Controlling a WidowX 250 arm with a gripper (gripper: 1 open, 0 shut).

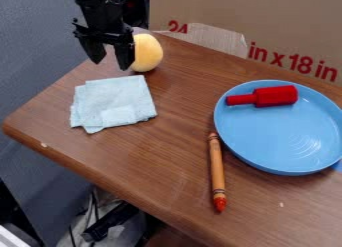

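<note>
My black gripper (pixel 110 49) hangs at the top left, its two dark fingers apart, just left of a pale yellow rounded object (pixel 147 53) that it partly overlaps in view. Below it lies a folded light blue cloth (pixel 112 104). A blue plate (pixel 282 141) on the right holds a red cylindrical object (pixel 274 95) with a handle. An orange crayon (pixel 217 173) lies left of the plate.
The wooden table (pixel 134 171) is clear at its middle and near left. A cardboard box (pixel 254 26) stands along the back. The table's left edge drops to a grey floor.
</note>
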